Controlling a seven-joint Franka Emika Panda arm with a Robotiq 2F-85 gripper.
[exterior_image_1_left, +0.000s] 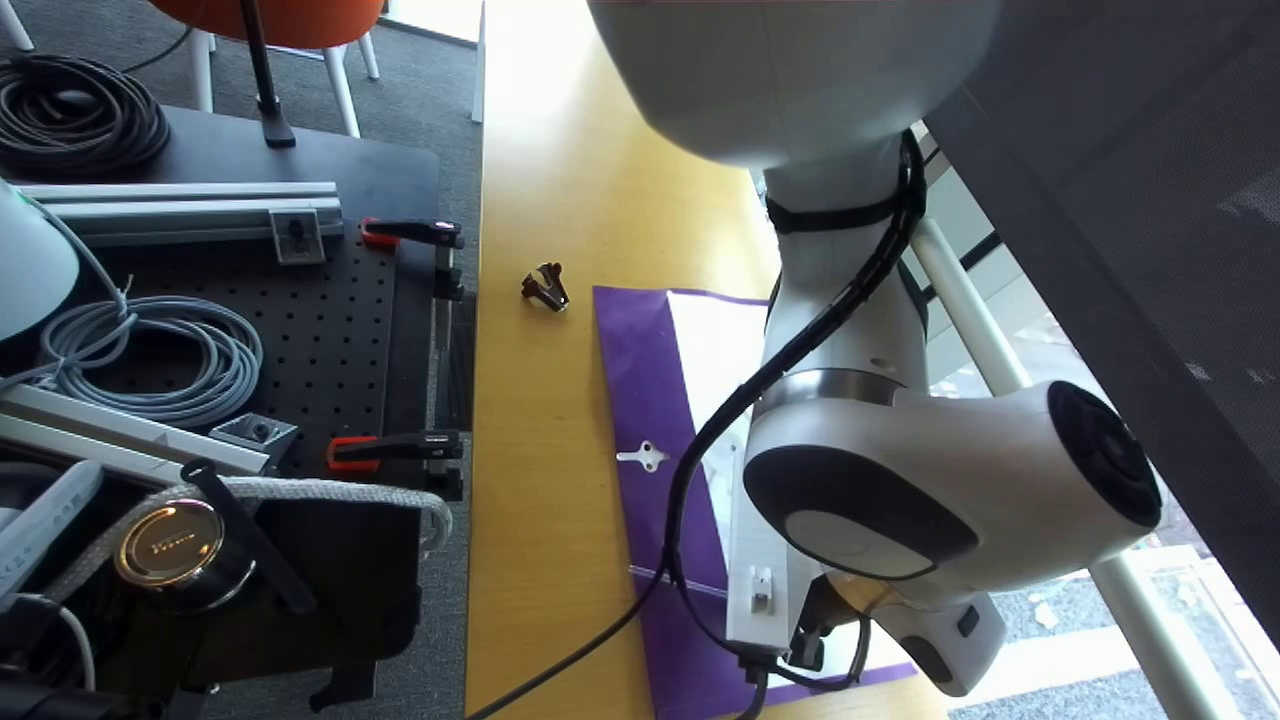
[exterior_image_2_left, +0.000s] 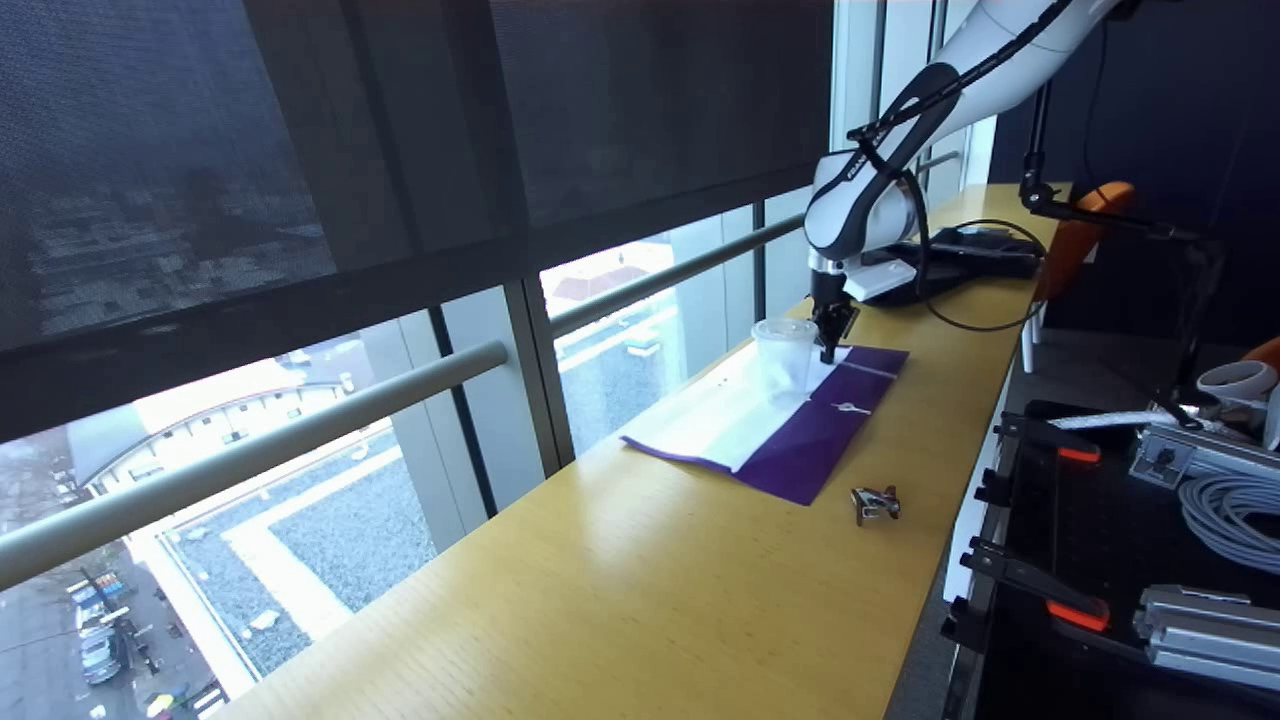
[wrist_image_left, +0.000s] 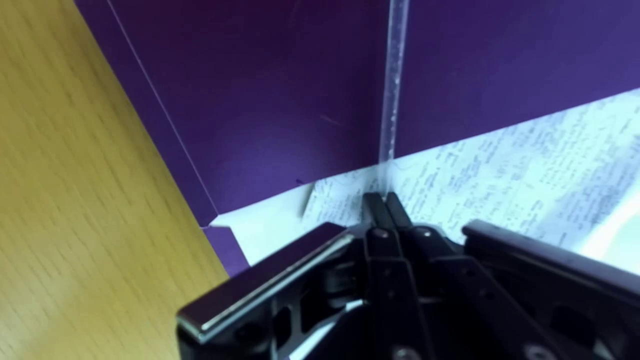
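A thin, clear straw-like stick (wrist_image_left: 393, 78) lies across a purple folder (wrist_image_left: 288, 108) with white, handwritten paper (wrist_image_left: 510, 168) beneath its flap. In the wrist view my gripper is shut on the stick, its fingertips almost together; the part beyond them is hidden. Exterior view 2 has the gripper (exterior_image_2_left: 829, 348) low over the folder's far end, beside a clear plastic cup (exterior_image_2_left: 782, 360). The arm mostly blocks the fingers in exterior view 1, where the stick (exterior_image_1_left: 678, 580) shows as a faint line on the purple.
A brown staple remover (exterior_image_1_left: 547, 288) sits on bare wooden table (exterior_image_1_left: 540, 396) beside the folder. The window rail (exterior_image_2_left: 672, 276) runs along one side. A black cart (exterior_image_1_left: 324, 324) with cables and clamps stands across a gap. The table's near part in exterior view 2 is clear.
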